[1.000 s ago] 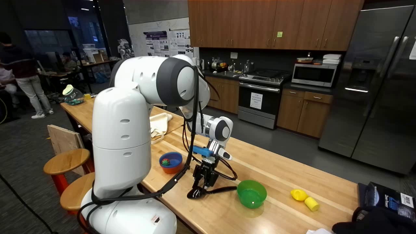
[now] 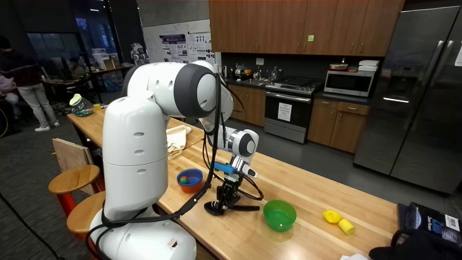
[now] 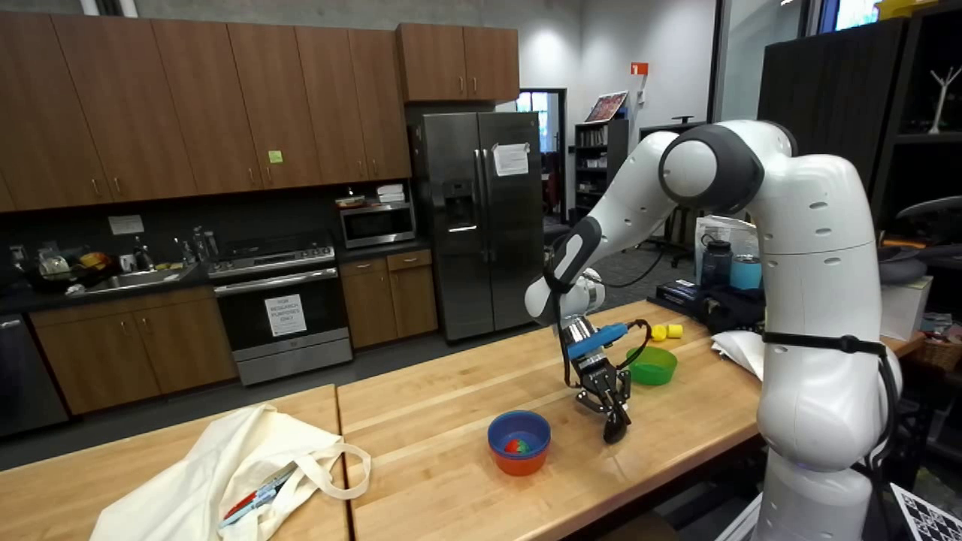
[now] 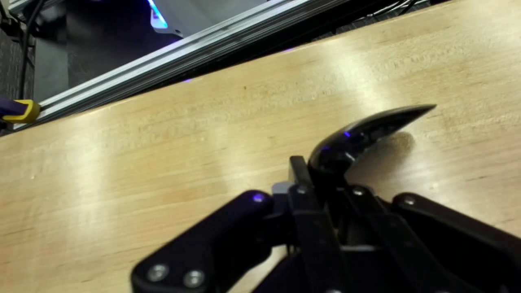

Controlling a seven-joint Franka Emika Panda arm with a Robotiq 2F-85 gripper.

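A black ladle-like spoon is gripped low over the wooden table; its dark bowl reaches out past my fingertips in the wrist view. My gripper is shut on it near where the bowl meets the handle. In exterior view 1 the spoon's bowl shows left of the gripper, and its handle extends right toward the green bowl. The spoon's bowl appears under the fingers in exterior view 2. Whether it still touches the table is hard to tell.
A blue bowl sits in an orange one, holding a red-and-green item. A yellow lemon and a yellow cylinder lie beyond the green bowl. A cloth bag rests on the adjoining table.
My gripper has closed around the spoon, which lay beneath it. The spoon's bowl has shifted slightly left and up in exterior view 1, and the handle has turned.
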